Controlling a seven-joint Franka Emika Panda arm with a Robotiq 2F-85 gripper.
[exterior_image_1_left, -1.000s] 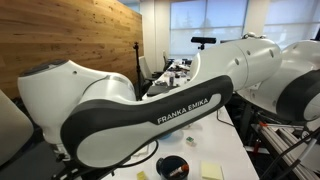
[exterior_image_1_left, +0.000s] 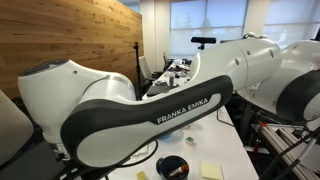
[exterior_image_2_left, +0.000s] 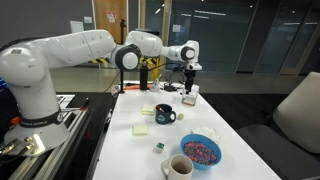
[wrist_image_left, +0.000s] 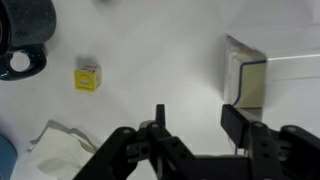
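Observation:
In the wrist view my gripper has its two dark fingers spread, with only white tabletop showing between them. A pale box-like block (wrist_image_left: 246, 78) with a tan end lies to the right, its lower end close to the right finger (wrist_image_left: 236, 122); whether they touch I cannot tell. Left of the gripper sits a small yellow cube (wrist_image_left: 87, 78). A dark mug (wrist_image_left: 26, 38) is cut off at the upper left. In exterior view 2 the hand is at the table's far end, near a whitish object (exterior_image_2_left: 188, 100). The arm hides the gripper in exterior view 1.
On the white table (exterior_image_2_left: 120, 160) stand a black mug (exterior_image_2_left: 174, 115), a blue bowl (exterior_image_2_left: 193, 150) of reddish pieces and a white mug (exterior_image_2_left: 178, 170). Yellow pads (exterior_image_2_left: 140, 130) lie to their left. A grey seat (exterior_image_2_left: 280, 130) borders the right side.

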